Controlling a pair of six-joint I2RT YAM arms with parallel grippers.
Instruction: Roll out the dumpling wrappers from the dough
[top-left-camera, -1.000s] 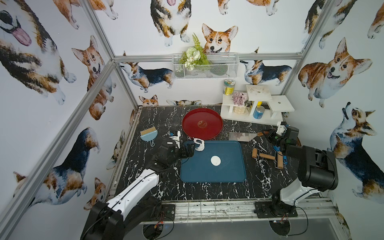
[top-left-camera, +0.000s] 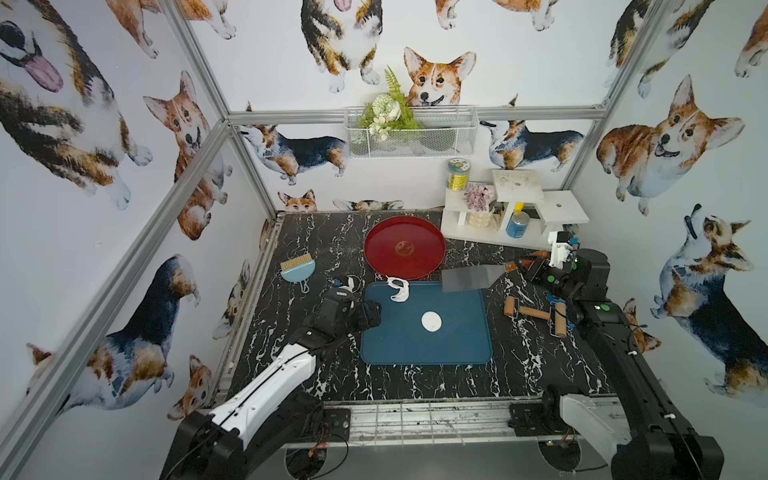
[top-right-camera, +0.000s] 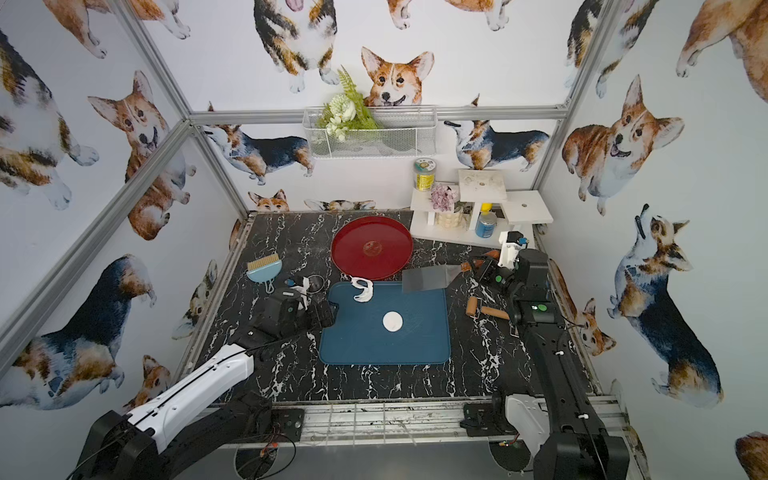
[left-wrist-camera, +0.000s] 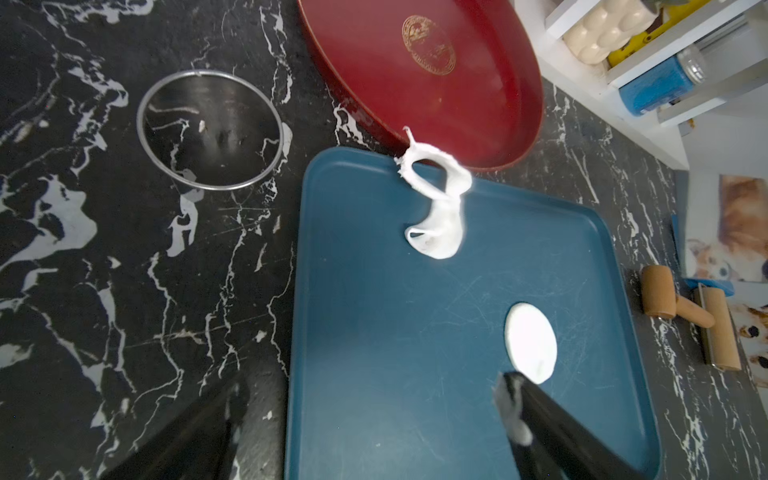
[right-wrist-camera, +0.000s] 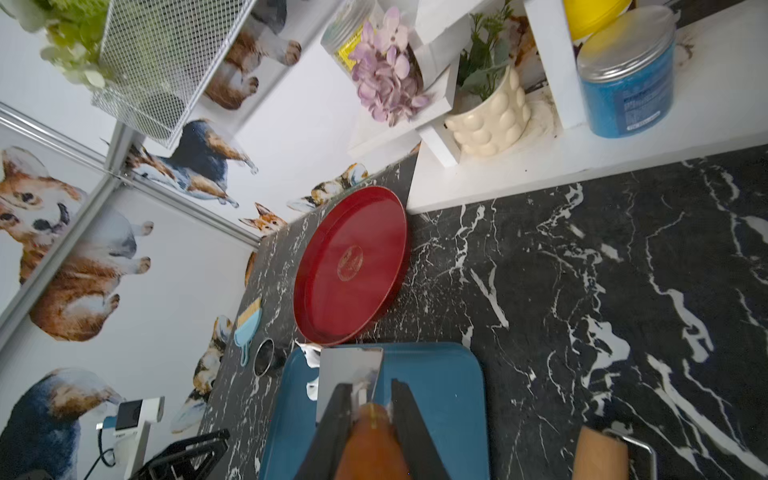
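Note:
On the blue board (top-left-camera: 384, 344) lies a flat round white dough wrapper (top-left-camera: 431, 321). A ragged strip of leftover dough (left-wrist-camera: 438, 216) with a hole in it rests at the board's back left edge. My left gripper is open above the board's left side, nothing between its fingers. My right gripper is shut on the wooden handle (right-wrist-camera: 373, 448) of a wide metal scraper. Its flat blade (top-left-camera: 472, 277) reaches over the board's back right corner. A wooden roller (top-left-camera: 528, 309) lies right of the board.
A red round tray (top-left-camera: 404, 246) sits behind the board. A metal ring cutter (left-wrist-camera: 209, 129) stands left of it, with a blue brush (top-left-camera: 297, 269) farther left. The white shelf (top-left-camera: 512, 233) with jars and flowers occupies the back right.
The scraper in my right gripper came left and toward the board. My left arm shifted slightly left. The dough pieces stayed put.

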